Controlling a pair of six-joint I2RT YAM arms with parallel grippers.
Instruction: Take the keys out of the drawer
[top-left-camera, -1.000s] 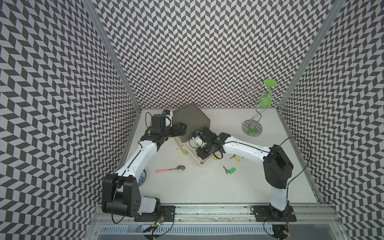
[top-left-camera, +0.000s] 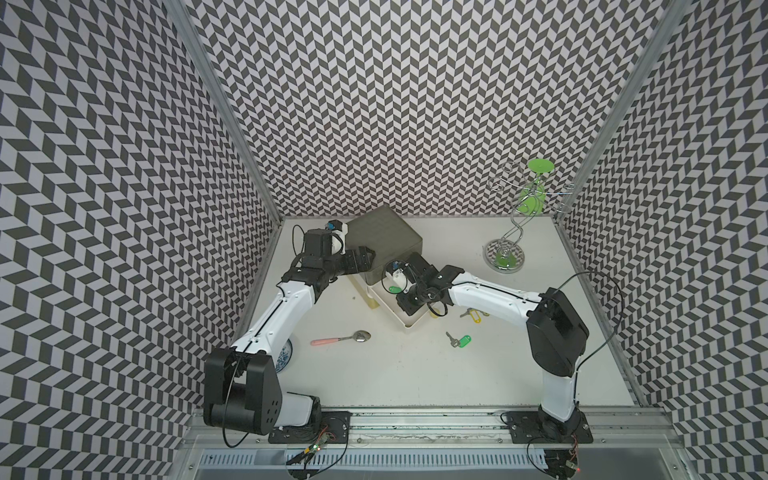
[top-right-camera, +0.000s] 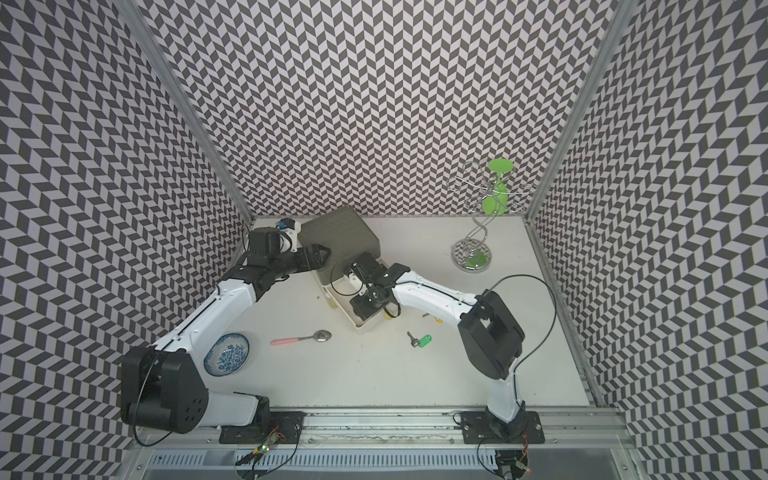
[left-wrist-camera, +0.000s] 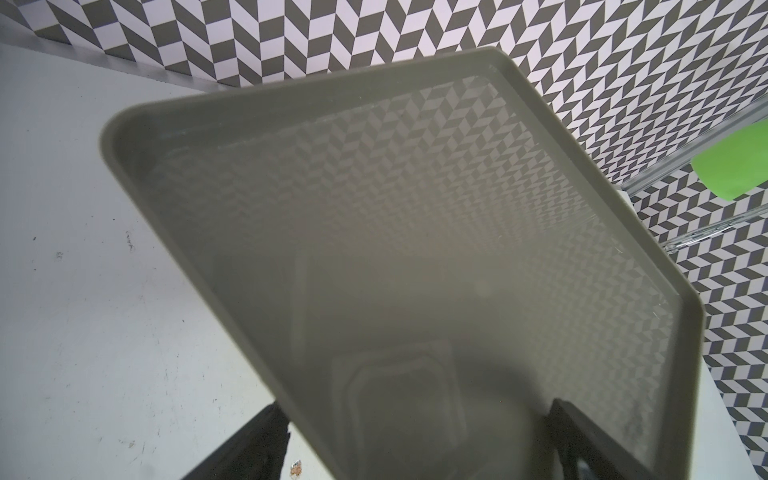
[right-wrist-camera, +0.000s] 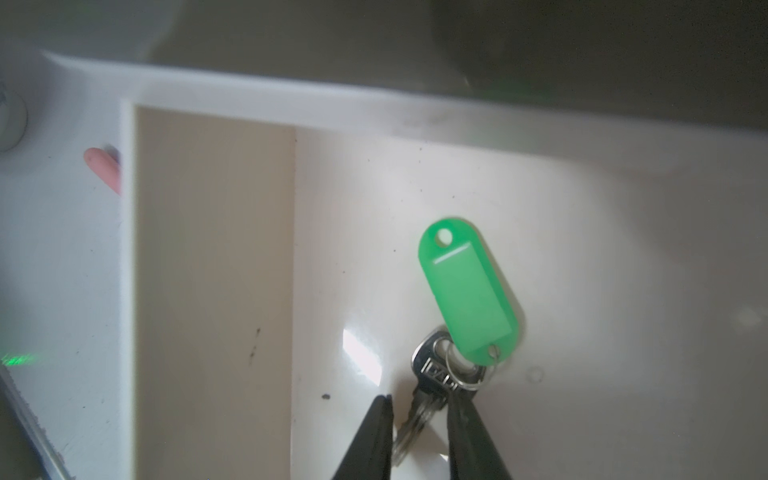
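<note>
Inside the pulled-out white drawer (right-wrist-camera: 216, 304) lies a key (right-wrist-camera: 432, 372) on a ring with a green tag (right-wrist-camera: 469, 292). My right gripper reaches down into the drawer, its fingers part open. The key's blade appears between the fingertips in the right wrist view; whether they touch it, I cannot tell. My left gripper (top-left-camera: 365, 259) is at the left side of the grey-topped drawer box (top-left-camera: 384, 228), fingers spread wide. In the left wrist view, one finger (left-wrist-camera: 268, 440) shows beside the box's rim and the other over its top.
On the table right of the drawer lie keys with a green tag (top-left-camera: 465, 341) and keys with a yellow tag (top-left-camera: 475, 317). A spoon (top-left-camera: 344, 339) lies in front, a patterned bowl (top-right-camera: 227, 354) at left, a wire stand (top-left-camera: 505, 254) at back right. The front middle is clear.
The drawer and its box have shifted slightly to the right. My right gripper has moved a little to the right as well, still in the drawer. The left arm looks unchanged.
</note>
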